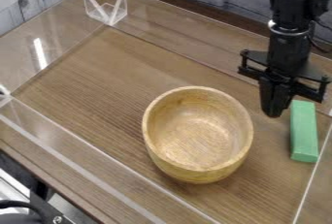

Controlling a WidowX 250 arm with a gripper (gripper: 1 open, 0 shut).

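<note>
My gripper (275, 102) hangs at the right, a dark mechanism pointing down, above the table between a round wooden bowl (197, 134) and a flat green block (304, 132). The bowl is empty and sits right of the middle, toward the front. The block lies on the table at the right, just beside and below my gripper. I see nothing held in the fingers, though their spacing is hard to make out.
The wooden table (78, 87) is mostly clear on the left and behind the bowl. A small clear plastic object (107, 7) stands at the back left.
</note>
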